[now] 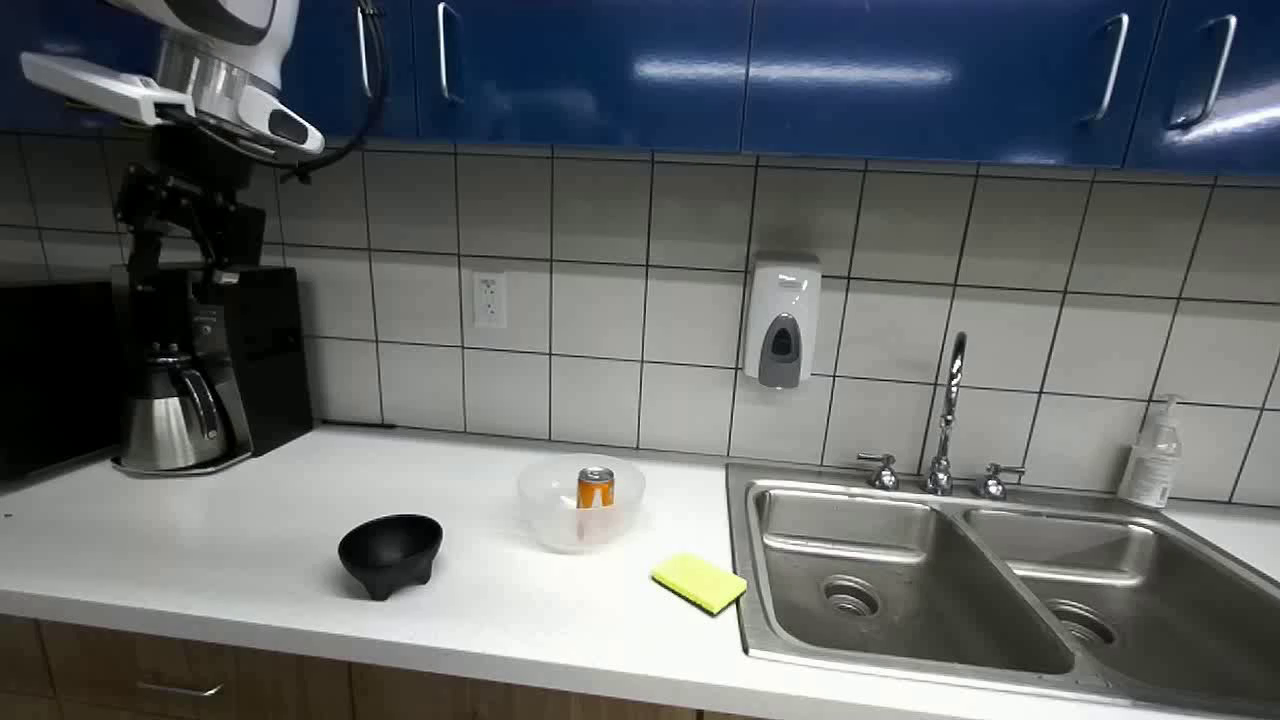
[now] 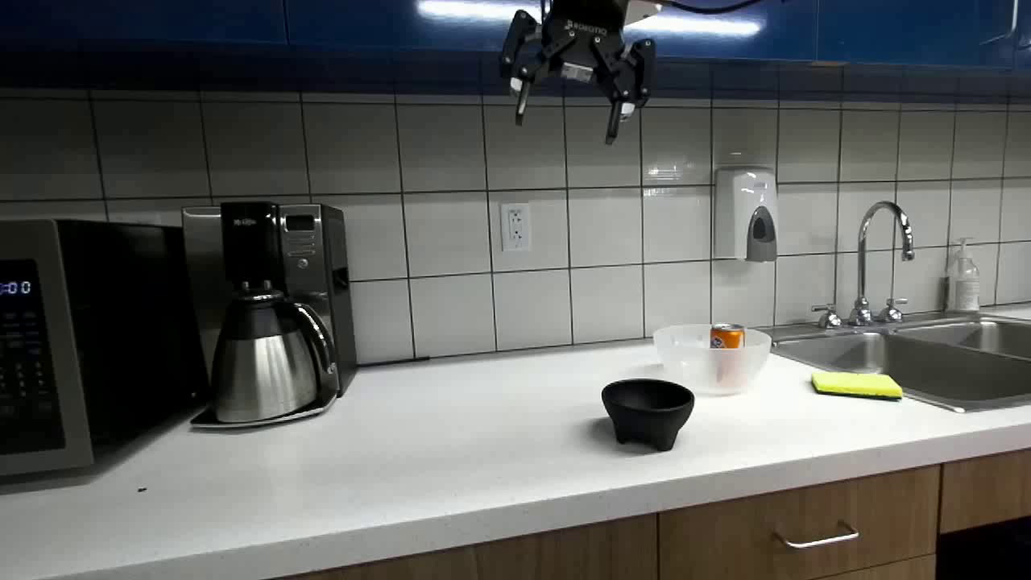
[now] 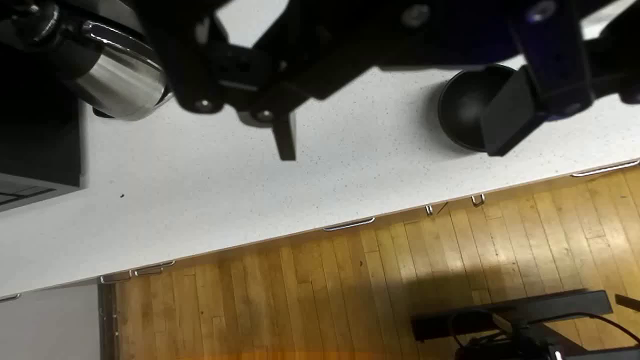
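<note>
High above the counter, my gripper (image 2: 566, 134) hangs open, its two fingers wide apart and nothing between them. In the wrist view the gripper has white counter below the gap, and one finger overlaps the black bowl (image 3: 465, 111) in the picture. That small footed bowl (image 2: 647, 414) stands empty and upright near the counter's front. Behind it is a translucent bowl (image 1: 554, 514) with an orange can (image 1: 595, 488) standing inside; the can's lower part shows only faintly through the wall. A yellow sponge (image 1: 699, 582) lies flat beside the sink.
A coffee maker (image 2: 333, 280) with a steel carafe (image 2: 262, 362) and a microwave (image 2: 72, 338) occupy the left end. The double sink (image 1: 768, 600) lies at right, with a tall faucet (image 1: 948, 420). Blue cabinets (image 1: 576, 72) hang overhead. The counter's middle-left (image 2: 464, 454) is clear.
</note>
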